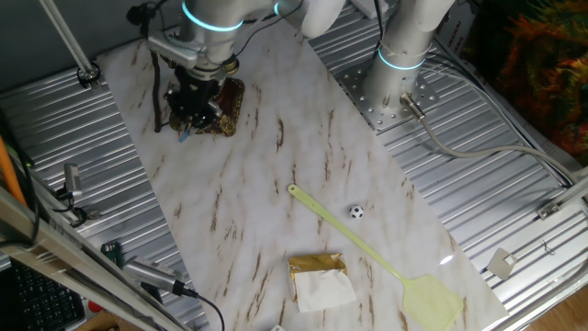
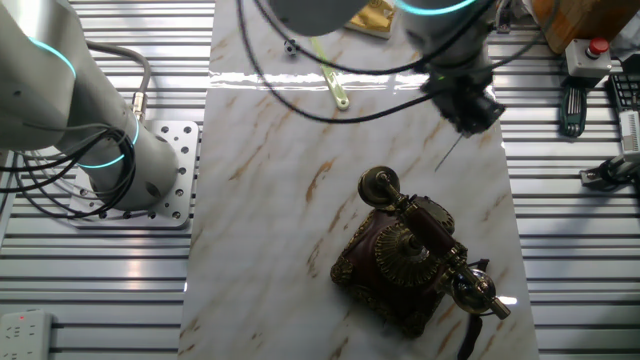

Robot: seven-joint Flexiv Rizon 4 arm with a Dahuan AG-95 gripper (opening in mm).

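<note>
An old-style telephone in dark red and brass stands on the marble-patterned board, its ornate base (image 2: 385,270) plain to see in the second view. Across its top lies the handset (image 2: 432,228). My gripper (image 2: 478,122) hangs beyond the telephone in that view, apart from the handset, with a thin rod pointing down from it. From the first view, the dark gripper (image 1: 189,121) overlaps the telephone (image 1: 230,103) and hides much of it. Its fingers are too dark and small to show whether they are parted.
A pale green fly swatter (image 1: 349,234), a small football (image 1: 356,211) and a gold-and-white packet (image 1: 322,283) lie on the board, away from the telephone. The board between the telephone and the swatter is clear. Loose black cables (image 2: 350,118) hang across the second view.
</note>
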